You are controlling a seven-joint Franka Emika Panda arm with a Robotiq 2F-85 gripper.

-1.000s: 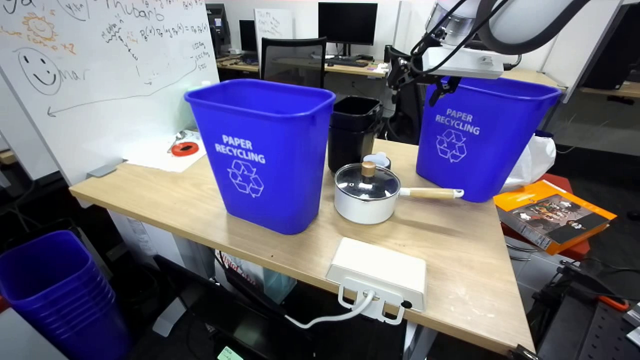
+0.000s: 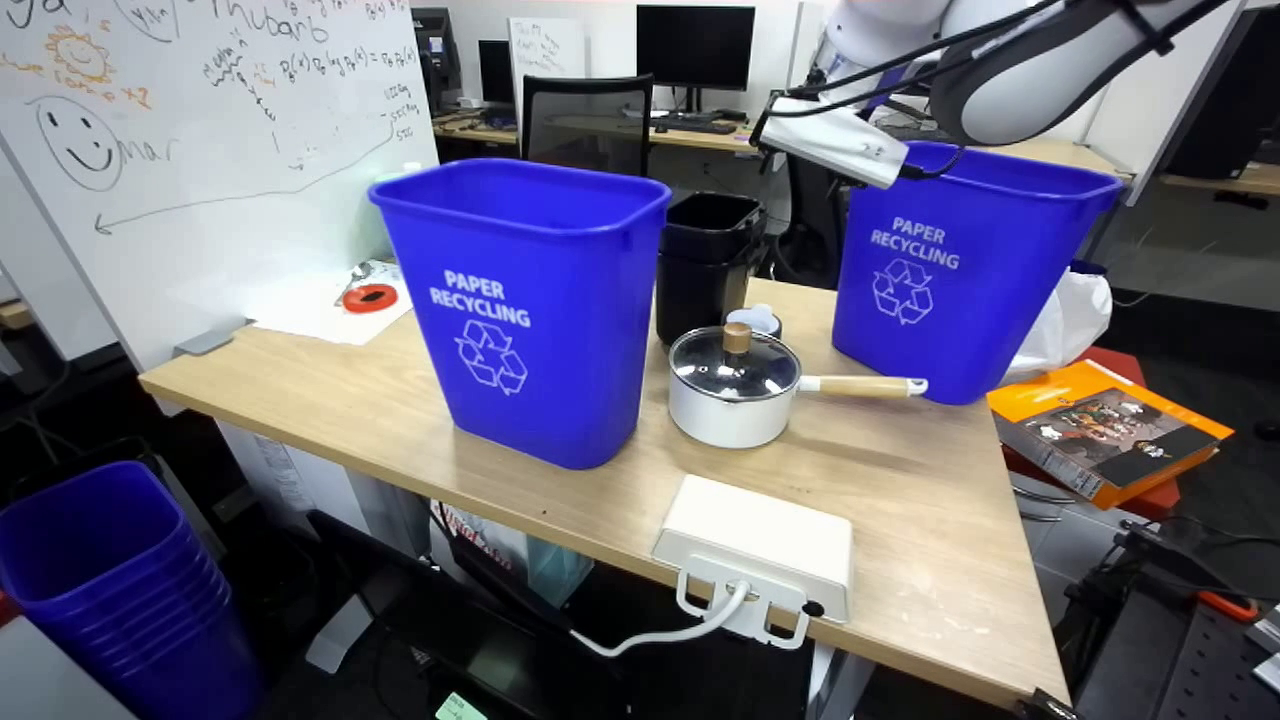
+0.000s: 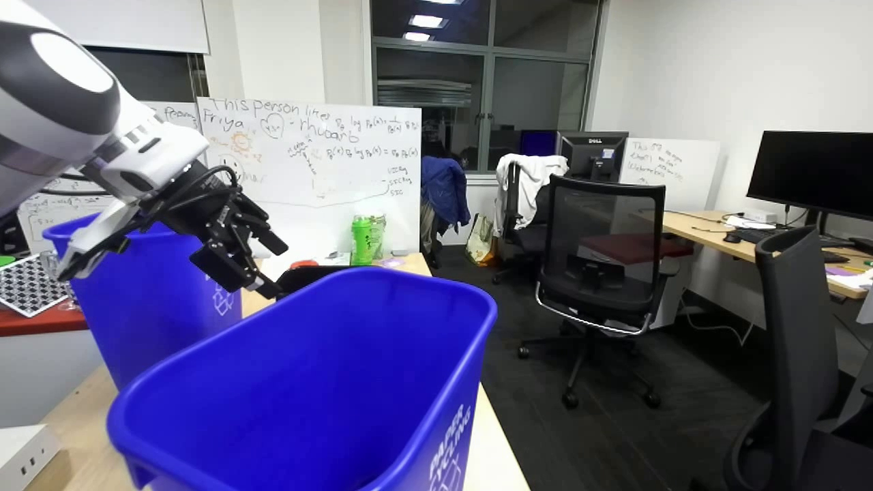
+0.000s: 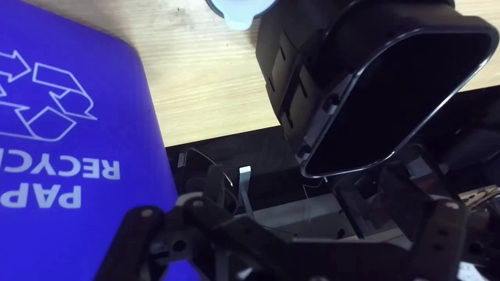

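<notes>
My gripper is open, its dark fingers (image 4: 214, 185) wide apart with nothing seen between them. In the wrist view a black open-topped container (image 4: 311, 93) lies beyond the fingers, and a blue paper recycling bin (image 4: 89, 154) fills the left. Exterior view 2 has the gripper (image 3: 266, 266) above the table, between the two blue bins. From exterior view 1, the near-left bin (image 2: 528, 312), the right bin (image 2: 960, 276) and the black container (image 2: 708, 270) stand upright on the table. The fingers are largely hidden there behind the arm's white housing (image 2: 840, 144).
A white lidded pot (image 2: 732, 408) stands between the bins, its handle pointing right. Behind it is a cup with a pale blue top (image 2: 756, 318). A white power box (image 2: 756, 540) sits at the front edge. Red tape (image 2: 369, 298) lies at the left; the table's front right is clear.
The arm's wrist has turned and shifted slightly left in exterior view 1; the dark fingers that hung in front of the right bin no longer show there. Bins, pot and container have not moved.
</notes>
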